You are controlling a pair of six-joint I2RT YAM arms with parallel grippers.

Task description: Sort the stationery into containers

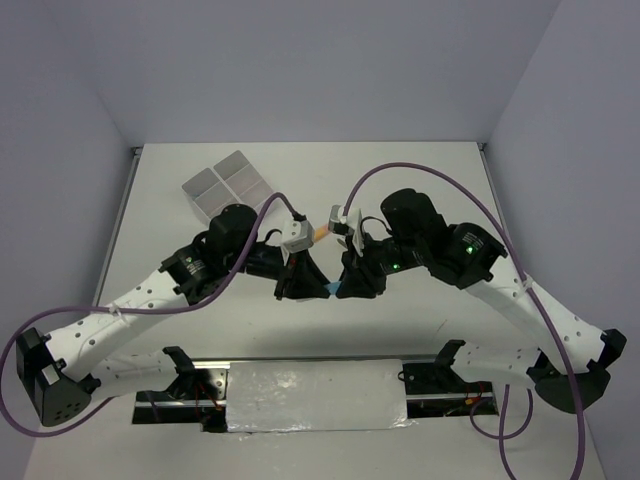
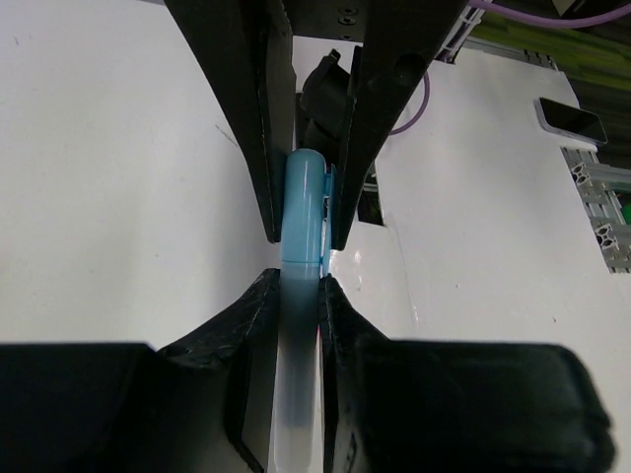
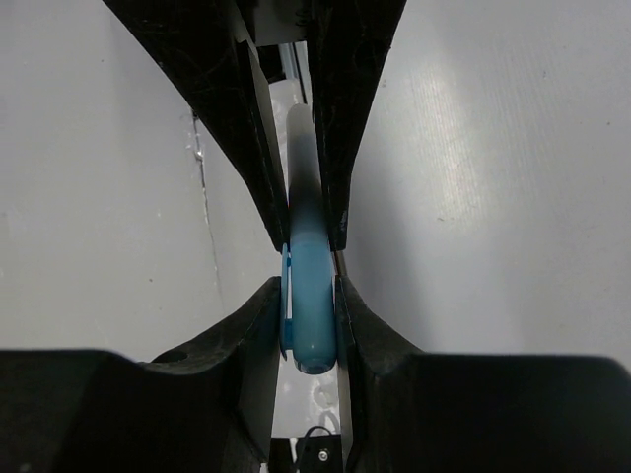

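A pen-shaped piece with a blue clip cap (image 2: 304, 202) and a pale, whitish body (image 2: 295, 379) spans the gap between my two grippers. My left gripper is shut on the pale body. At the cap end, the fingers of my right gripper stand close on both sides of the blue cap (image 3: 314, 330); whether they grip it is unclear. From the top, only a bit of blue (image 1: 333, 288) shows between the gripper tips. Behind the arms lies an orange item (image 1: 321, 232), partly hidden by the left wrist.
A grey divided container (image 1: 228, 187) stands at the back left. The back right of the white table (image 1: 420, 160) is clear. A dark phone-like object (image 2: 572, 120) lies off to the side in the left wrist view.
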